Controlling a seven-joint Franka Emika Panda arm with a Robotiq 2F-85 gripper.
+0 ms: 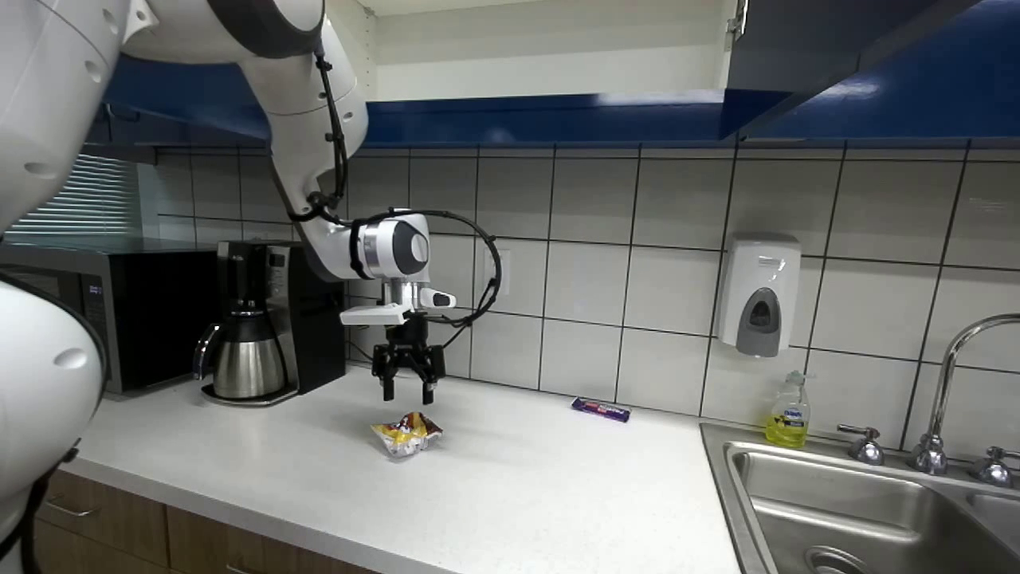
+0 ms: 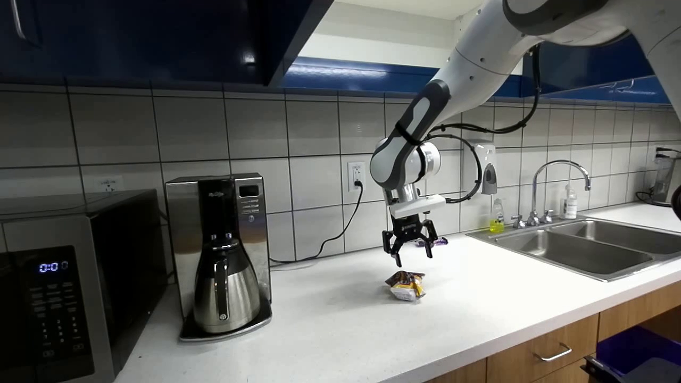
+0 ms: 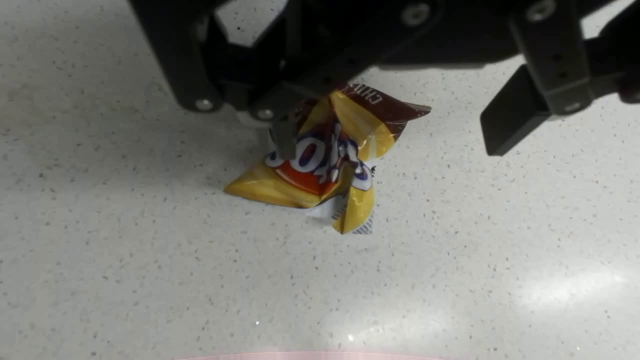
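A crumpled yellow, red and brown snack bag (image 1: 407, 434) lies on the white counter (image 1: 535, 497). My gripper (image 1: 408, 391) hangs a short way above it, fingers spread and pointing down, with nothing between them. In exterior view 2 the gripper (image 2: 414, 255) also stands apart from the bag (image 2: 406, 286). From the wrist, the bag (image 3: 324, 162) shows between the two fingers, nearer the left one, which covers part of it. The right fingertip (image 3: 514, 111) is over bare counter.
A purple-wrapped bar (image 1: 600, 410) lies near the tiled wall. The coffee maker (image 2: 220, 255) and microwave (image 2: 76, 287) stand to the left; the sink (image 1: 861, 497) and a soap bottle (image 1: 789, 413) are at the right. The counter around the bag is clear.
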